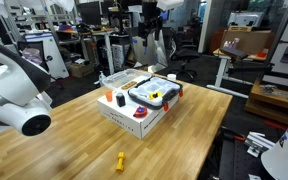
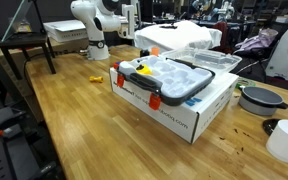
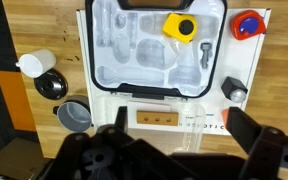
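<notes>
Seen from the wrist, my gripper stands open, its dark fingers wide apart with nothing between them. It hangs well above a white box point(image 1: 131, 121) on the wooden table. A pale compartment tray point(image 3: 134, 75) lies on the box, holding a yellow object point(image 3: 187, 27) and a small grey tool point(image 3: 205, 54). Beside the tray, a clear container point(image 3: 190, 115) has a wooden block point(image 3: 157, 118) in it. A red round item point(image 3: 248, 24) and a dark block point(image 3: 234, 91) sit at the box's other side.
By the box are a grey pot point(image 2: 261, 101), a white cup point(image 2: 286, 141) and a black disc point(image 2: 270, 126). A small yellow object point(image 1: 121, 161) lies alone on the table. The near table point(image 2: 104, 135) is mostly bare.
</notes>
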